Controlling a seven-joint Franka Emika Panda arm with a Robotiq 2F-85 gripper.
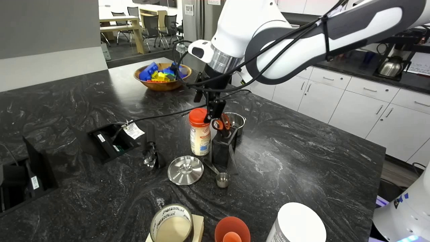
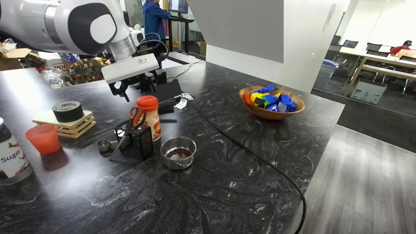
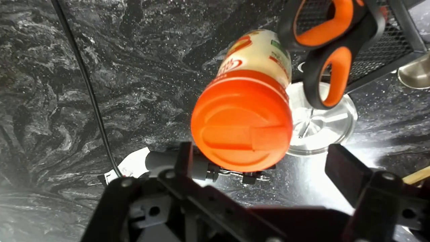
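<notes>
A cream-coloured bottle with a red lid stands upright on the dark counter. In the wrist view its red lid fills the middle, just beyond the gap between my fingers. My gripper is open, nothing between its fingertips, and points down at the bottle from above. Exterior view 2 has the gripper over the counter, close to the red lid. Orange-handled scissors stand in a black mesh holder right beside the bottle.
Close by are a metal pot holding dark red bits, a round metal lid and a measuring scoop. A wooden bowl of blocks sits farther back. A black cable crosses the counter.
</notes>
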